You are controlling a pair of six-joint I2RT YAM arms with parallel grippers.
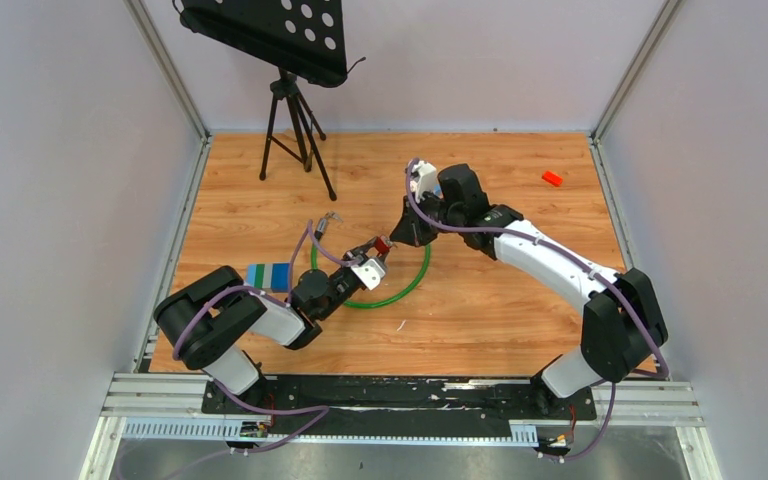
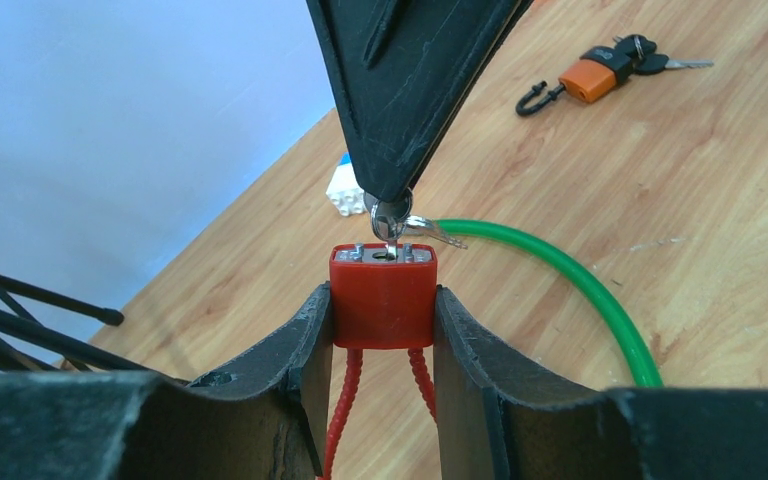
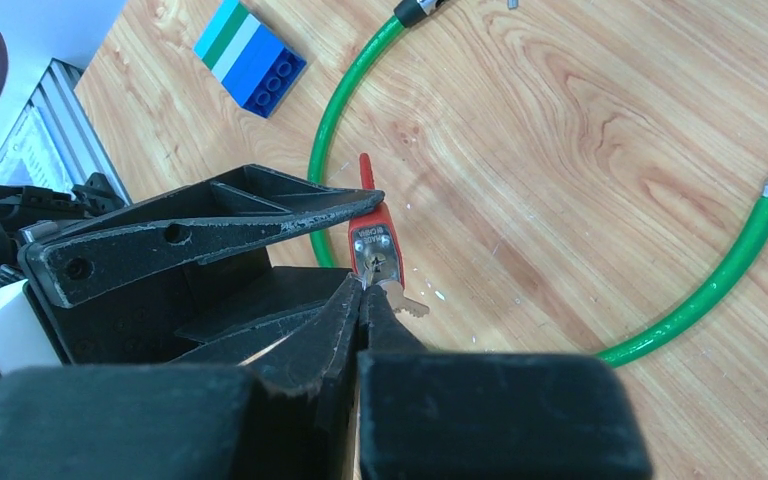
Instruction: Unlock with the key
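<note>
My left gripper is shut on a red padlock (image 2: 382, 300), pinching its sides, with the keyhole face turned up and the red shackle legs below. Above it, the tips of my right gripper are closed at the head of a silver key (image 2: 391, 218). That key's blade meets the lock's keyhole; how deep it sits cannot be told. A second key dangles sideways from the same ring, and also shows as a hanging key (image 3: 410, 302) in the right wrist view. From the top, both grippers meet over the table's middle around the padlock (image 1: 382, 245).
A green cable (image 1: 400, 296) curves on the table beneath the grippers. Blue and green blocks (image 1: 267, 277) lie at left, partly behind the left arm. An orange padlock with keys (image 2: 590, 77) rests apart on the wood. A black stand (image 1: 300, 120) occupies the back left.
</note>
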